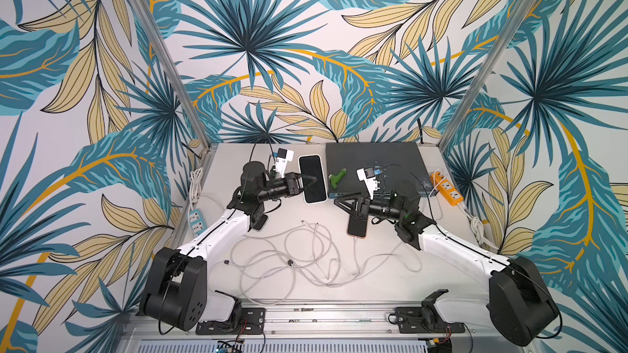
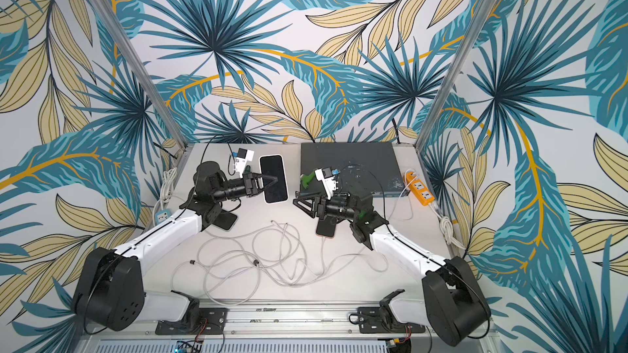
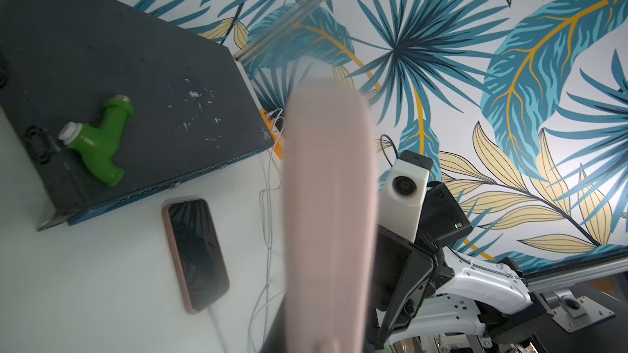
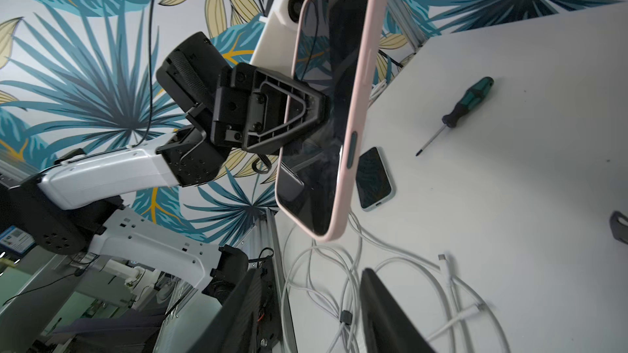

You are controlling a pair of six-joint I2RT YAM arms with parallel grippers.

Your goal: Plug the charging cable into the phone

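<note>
A phone in a pale pink case is held upright in my left gripper [image 1: 302,183], which is shut on it; the case's edge fills the middle of the left wrist view. Right of it, a little apart, my right gripper [image 1: 338,203] stands open with nothing between its fingers, also low in the right wrist view. The phone's long side edge, with a button, faces my right gripper. White cables [image 1: 314,261] lie loosely coiled on the table, one plug end [image 4: 442,260] among them. Another phone [image 3: 196,255] with a cable lies below the grippers.
A dark slab [image 1: 373,157] with a green fitting [image 3: 98,143] fills the back right. An orange power strip [image 1: 447,187] stands at the right edge, a blue one [image 1: 196,221] at the left. A screwdriver [image 4: 471,98] and a small phone [image 4: 373,176] lie on the left side.
</note>
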